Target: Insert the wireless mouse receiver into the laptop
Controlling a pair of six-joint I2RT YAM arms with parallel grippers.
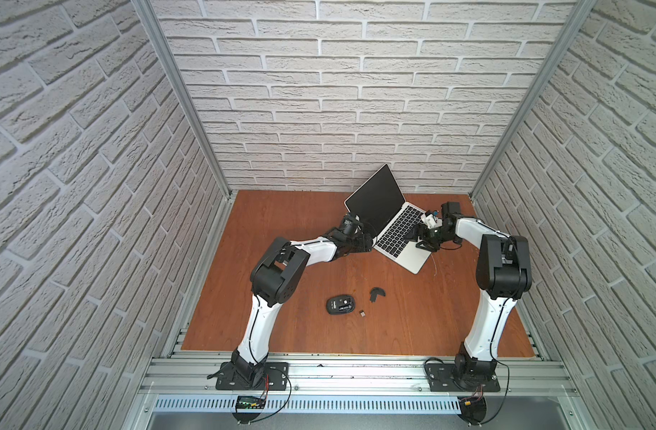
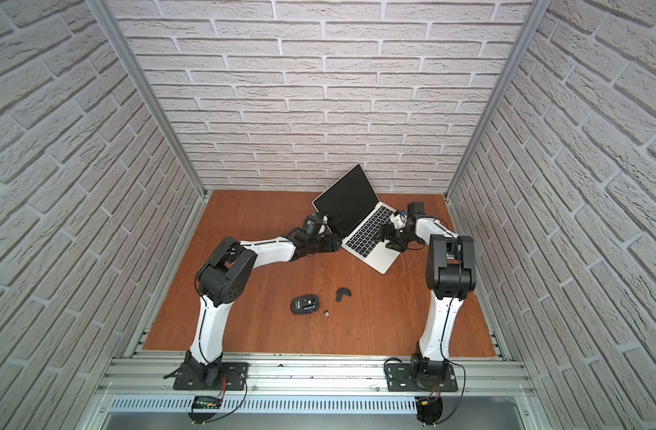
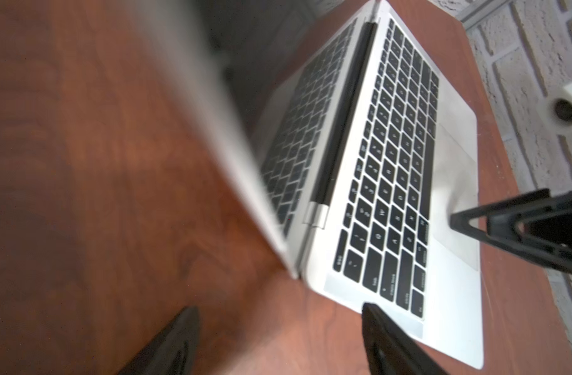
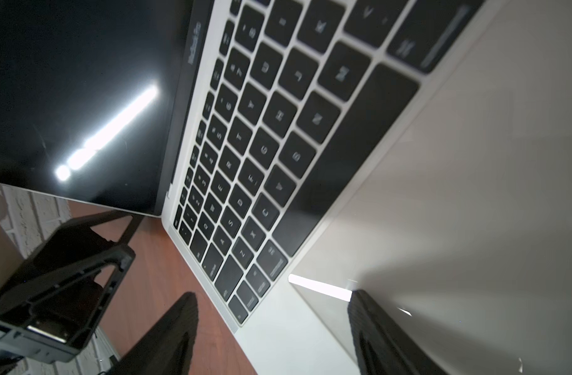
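The laptop (image 1: 414, 258) stands unfolded toward the back right of the table, turned at a slant with its screen (image 1: 378, 197) to the left. My left gripper is open just off the laptop's near-left corner, nothing between its fingers. Over the trackpad side of the keyboard deck, my right gripper stands open and empty; contact with the deck cannot be made out. On the table in front lies the black mouse (image 1: 340, 304), apparently underside up. A tiny object (image 1: 362, 313), perhaps the receiver, lies right of it.
A small dark curved piece (image 1: 377, 293), possibly the mouse's cover, lies between mouse and laptop. A thin pale scratch in the tabletop shows by the laptop's right edge. The table (image 1: 270, 215) is free at the back left and front right.
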